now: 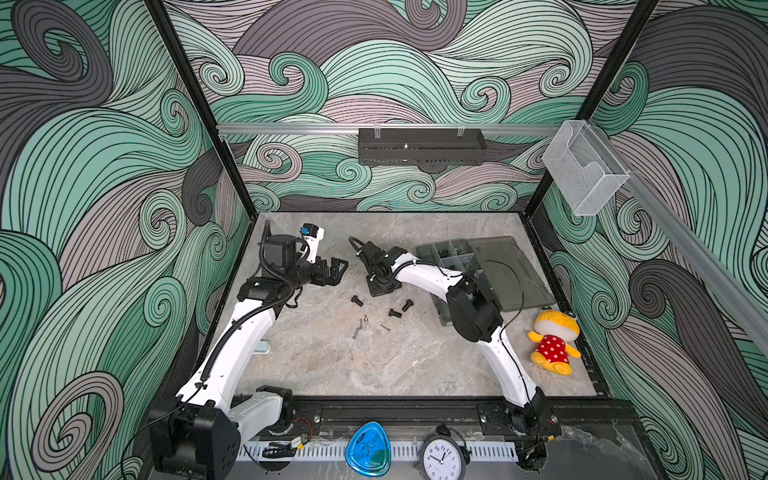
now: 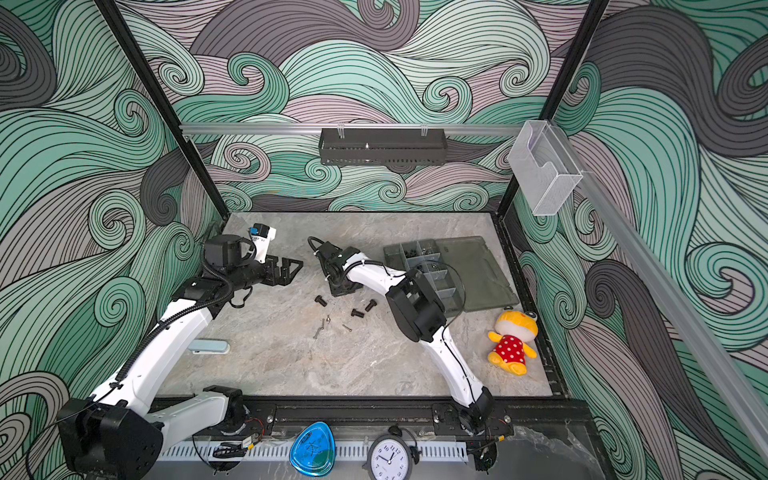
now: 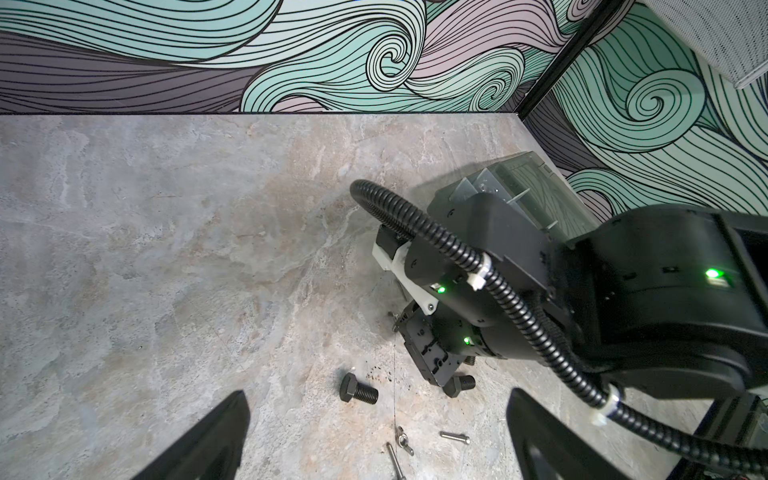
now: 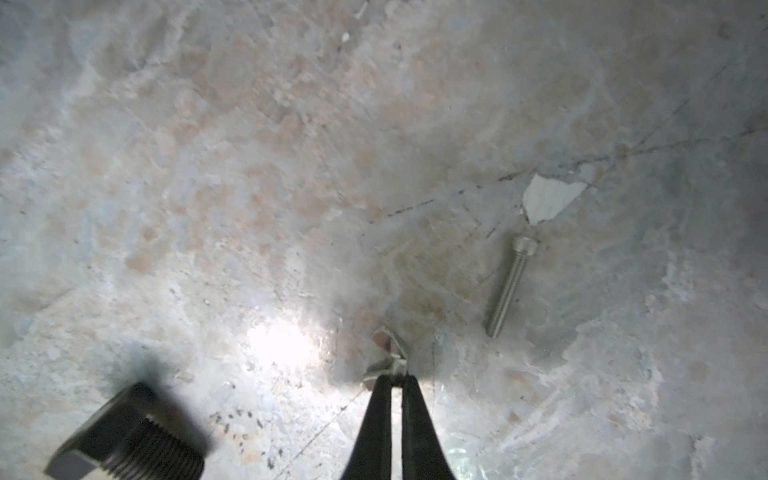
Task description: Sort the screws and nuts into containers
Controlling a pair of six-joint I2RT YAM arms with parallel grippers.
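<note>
My right gripper is shut, its tips at a small bent silver piece, apparently a wing nut [image 4: 386,345]; whether any of it is between them is unclear. A silver screw [image 4: 509,288] lies to its right, a black bolt [image 4: 120,440] lower left. Black bolts [image 1: 357,301] and small silver hardware [image 1: 360,326] lie mid-table. My left gripper stands open at the left, raised over the table, with nothing visible between its fingers. The divided container [image 1: 456,246] at the right holds dark items in some compartments and is partly hidden by the right arm.
A yellow doll [image 1: 552,348] in a red dress sits at the front right. A pale blue object [image 2: 208,346] lies at the left edge. The back and front middle of the table are mostly clear. A mesh basket [image 1: 584,172] hangs at upper right.
</note>
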